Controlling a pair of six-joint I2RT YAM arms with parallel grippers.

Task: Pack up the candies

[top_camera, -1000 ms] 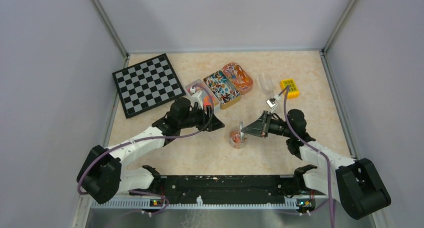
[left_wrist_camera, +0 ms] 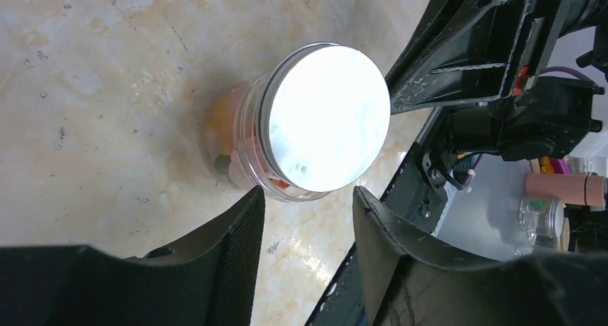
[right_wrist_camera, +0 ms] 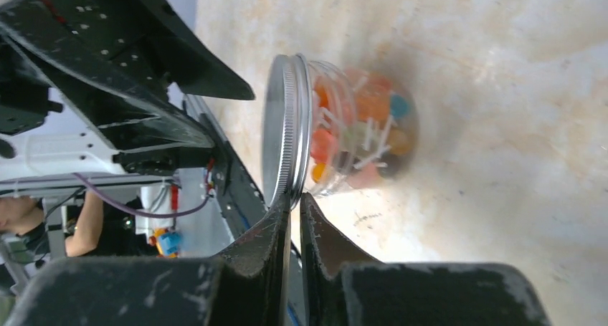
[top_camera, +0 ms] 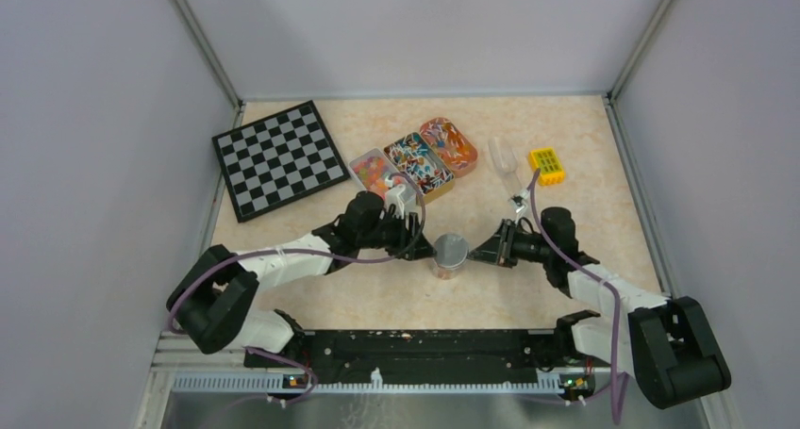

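A clear jar (right_wrist_camera: pixel 376 118) of colourful candies stands on the table between my grippers, with a silver lid (left_wrist_camera: pixel 330 118) over its mouth. At the lid's rim, my right gripper is shut, the thin edge between its fingertips. My left gripper has reached the jar's other side. Its fingers (left_wrist_camera: pixel 236 254) stand apart, with the jar's near edge at their tips; whether they pinch it I cannot tell. Behind the jar, in the top view, are an orange candy box (top_camera: pixel 448 146), a mixed candy box (top_camera: pixel 417 165) and a pink box (top_camera: pixel 374 170), partly hidden by my left arm.
A checkerboard (top_camera: pixel 280 160) lies at the back left. A clear scoop-like item (top_camera: pixel 503 154) and a yellow basket (top_camera: pixel 546 165) are at the back right. The table in front of the jar is clear.
My left gripper has moved right, up to the jar. The lid has turned from standing on edge beside the mouth to facing upward over it, the right gripper still at its rim.
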